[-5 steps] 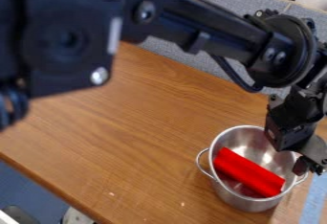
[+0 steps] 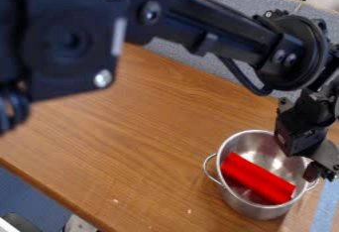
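Observation:
A steel pot point(image 2: 241, 139) with two side handles stands on the wooden table near the lower right, a red cylindrical object point(image 2: 256, 176) lying inside it. My gripper point(image 2: 312, 159), black, is at the right edge over the pot's right rim, partly cut off by the frame. The dark fingers overlap one another in this view, and nothing is seen held between them.
The wooden table point(image 2: 119, 127) is clear to the left and middle. A grey textured surface point(image 2: 199, 69) lies behind it, partly covered by my arm, which crosses the upper part of the view. A blue area borders the table at the lower left.

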